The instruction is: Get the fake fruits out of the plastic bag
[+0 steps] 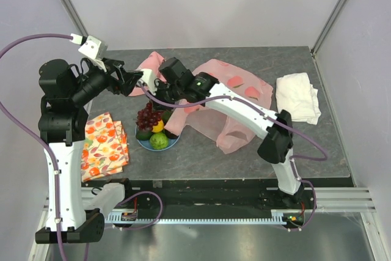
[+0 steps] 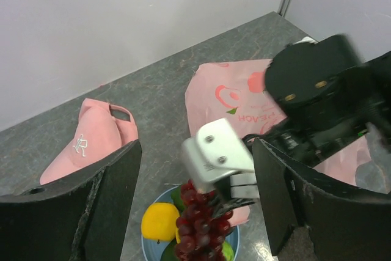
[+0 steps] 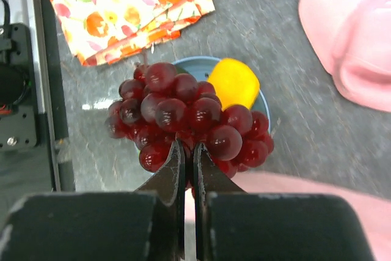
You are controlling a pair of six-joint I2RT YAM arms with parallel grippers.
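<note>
A bunch of red grapes (image 1: 148, 116) hangs from my right gripper, shut on it above a blue bowl (image 3: 200, 64). The bowl holds a yellow fruit (image 3: 234, 82), a green fruit (image 1: 159, 140) and darker fruits, partly hidden. The pink plastic bag with peach prints (image 2: 226, 95) lies crumpled under and beside my right arm, with no fruit visible inside. My left gripper (image 1: 129, 82) is up at the upper left of the bowl, its fingers apart with nothing between them.
A flowered cloth (image 1: 102, 146) lies at the left, a pink item (image 2: 85, 142) at the back, a white cloth (image 1: 297, 98) at the right. Bare grey table (image 1: 269, 160) shows at the front right.
</note>
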